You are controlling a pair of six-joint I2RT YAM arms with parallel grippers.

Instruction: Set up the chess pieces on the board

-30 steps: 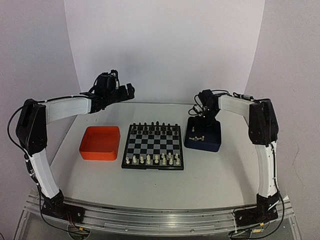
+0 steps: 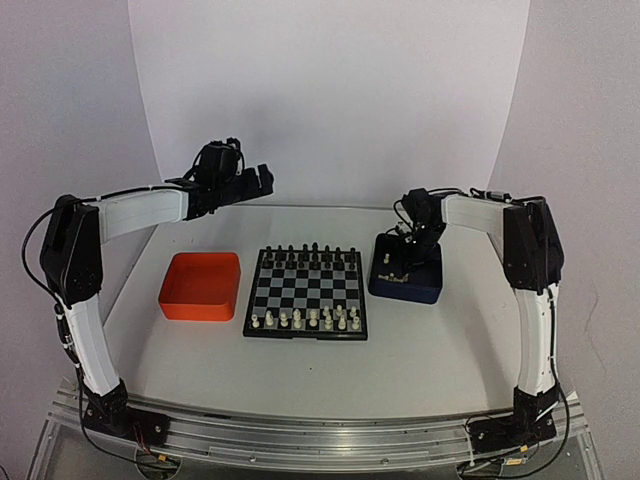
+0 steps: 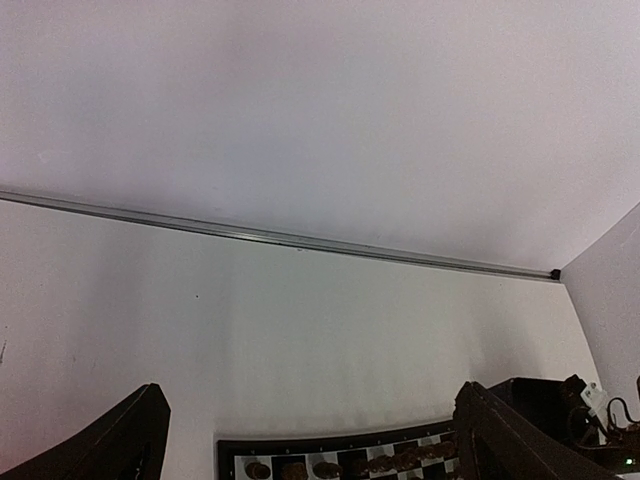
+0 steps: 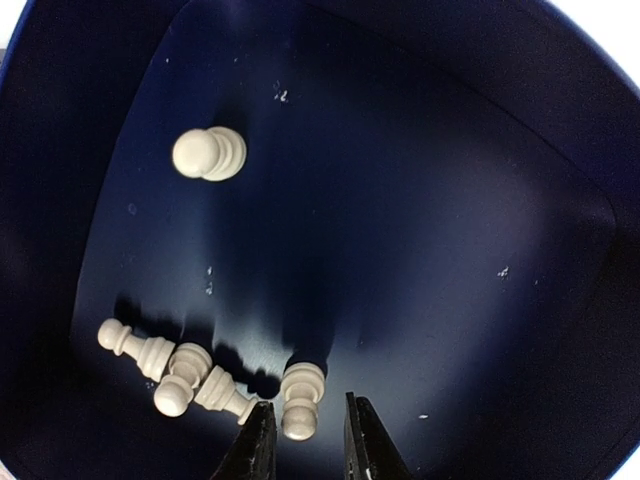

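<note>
In the top view the chessboard [image 2: 303,292] carries dark pieces [image 2: 313,255] in rows at its far side and white pieces [image 2: 313,319] at its near side. Inside the blue box [image 2: 420,292], my right gripper points down, open, its fingertips on either side of a white pawn [image 4: 302,385]. Whether they touch it cannot be told. To the left lie a tipped white piece [image 4: 138,346], another white piece [image 4: 180,378] and a third one [image 4: 222,393], close together. A white pawn [image 4: 222,154] is farther up. My left gripper [image 2: 258,182] hangs high, open and empty.
An empty orange box [image 2: 200,290] stands left of the board. The blue box's walls [image 4: 40,180] surround my right fingers. Bare table [image 2: 300,375] lies in front of the board.
My right gripper has come down and nearer the front inside the blue box, over the lying white pieces. The left arm has shifted only slightly; the board looks the same.
</note>
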